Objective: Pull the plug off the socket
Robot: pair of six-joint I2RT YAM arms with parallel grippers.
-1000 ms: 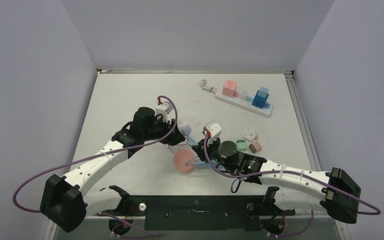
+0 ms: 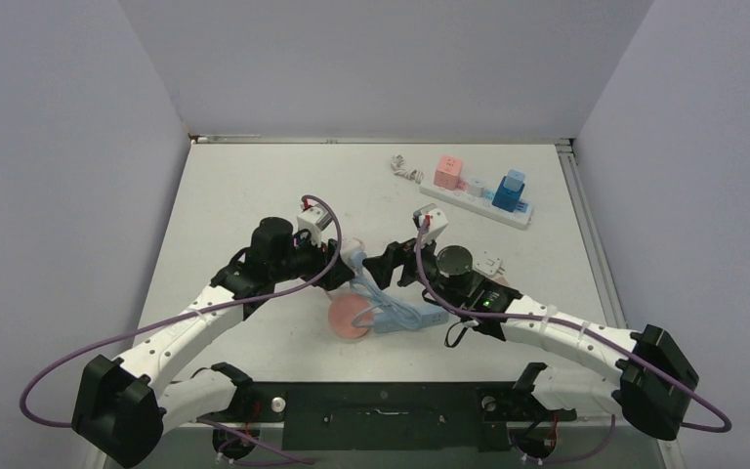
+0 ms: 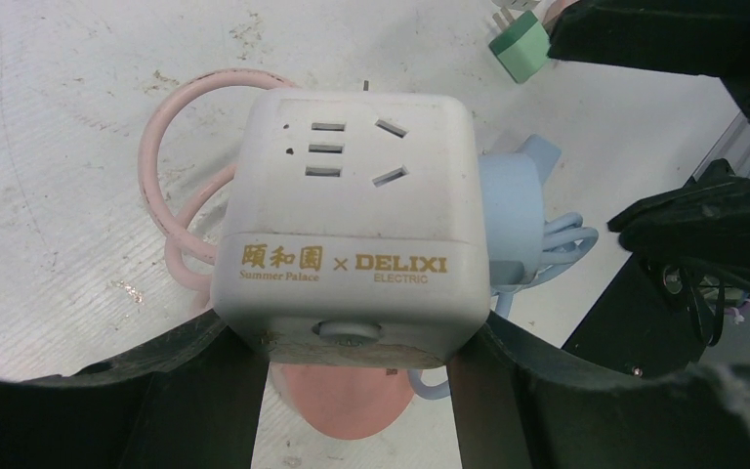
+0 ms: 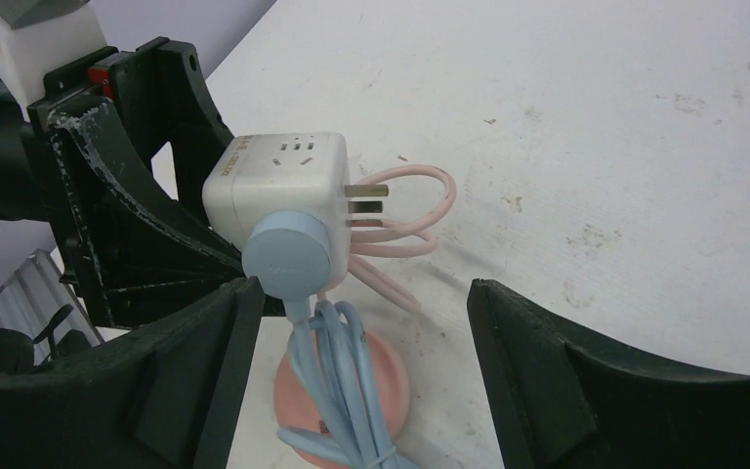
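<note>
The white socket cube (image 3: pixel 352 195) is held above the table, my left gripper shut on its sides. Metal prongs (image 4: pixel 366 207) stick out from one face of it. A round pale blue plug (image 4: pixel 288 256) sits against another face, its bundled blue cable (image 4: pixel 342 376) hanging below. My right gripper is part open, its fingers apart with nothing gripped; the plug lies just beyond its left fingertip in the right wrist view. From the left wrist view, the right fingers (image 3: pixel 713 227) stand apart, a short way from the plug (image 3: pixel 513 210).
A pink cable (image 3: pixel 181 195) loops behind the cube, and a pink disc (image 2: pixel 349 318) lies below. A white power strip (image 2: pixel 474 200) with pink and blue cubes is at the back right. A white plug adapter (image 2: pixel 488 263) lies right of my right gripper. Back left is clear.
My right gripper has moved up and toward the back, its fingers wider apart than a second ago. My left gripper, with the socket, shifted slightly left.
</note>
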